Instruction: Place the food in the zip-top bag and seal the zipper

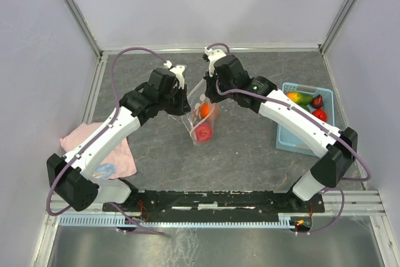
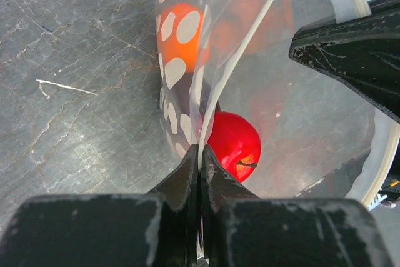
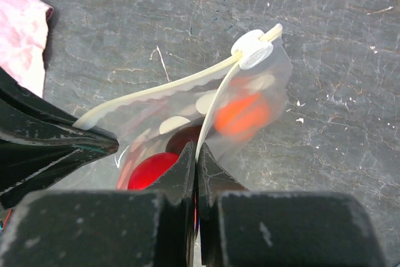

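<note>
The clear zip top bag with pale spots (image 1: pixel 195 101) hangs between my two grippers, its mouth held apart. My left gripper is shut on one side of the bag's mouth. On the opposite side, my right gripper is shut, with the thin bag edge running into its fingertips. A red apple-like fruit (image 2: pixel 234 142) lies low in the bag, and an orange food item (image 1: pixel 207 110) rests behind it. A dark item (image 3: pixel 187 139) shows between them, partly hidden. The white zipper slider (image 3: pixel 253 48) sits at one end of the rim.
A blue basket (image 1: pixel 294 141) at the right holds several foods, including a red one (image 1: pixel 319 115). At the left lies a pink cloth (image 1: pixel 119 157). The grey table (image 1: pixel 244 161) is clear in front of the bag and around it.
</note>
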